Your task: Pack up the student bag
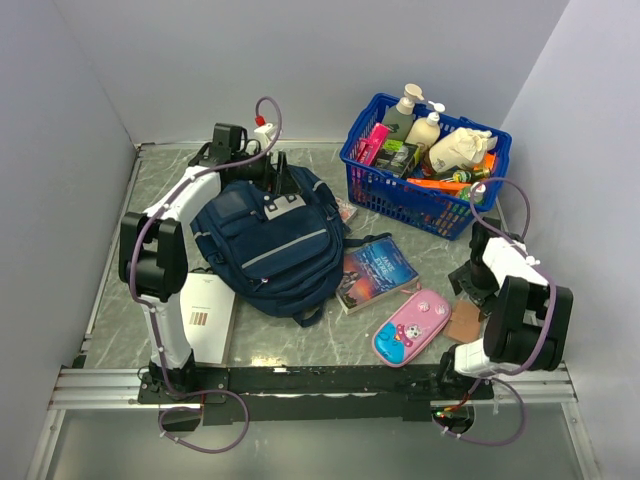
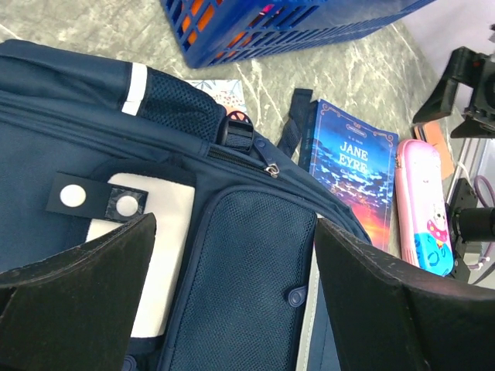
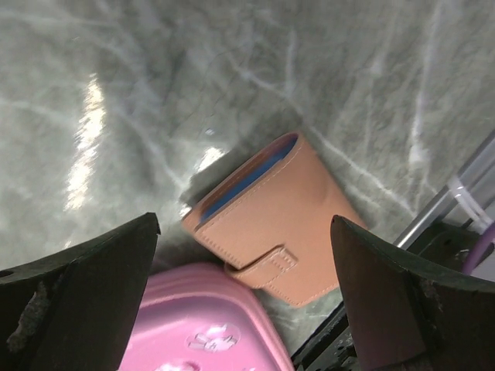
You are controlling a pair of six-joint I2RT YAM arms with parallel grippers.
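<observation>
The navy student bag (image 1: 275, 240) lies flat left of the middle, its front up. Over its top part, my left gripper (image 1: 278, 183) stands open, with only the bag's fabric (image 2: 247, 270) showing below its fingers. At the right, my right gripper (image 1: 474, 290) is open above a tan wallet (image 3: 282, 220), which lies on the table between but below its fingers. Beside the wallet rests a pink and blue pencil case (image 1: 412, 327). The Jane Eyre book (image 1: 375, 272) lies against the bag's right side, near a strap.
A blue basket (image 1: 405, 203) full of bottles and packets stands at the back right. The white box or book (image 1: 207, 318) lies front left, partly behind my left arm. A small card-like item (image 2: 224, 94) lies by the bag's upper right. Walls bound the sides.
</observation>
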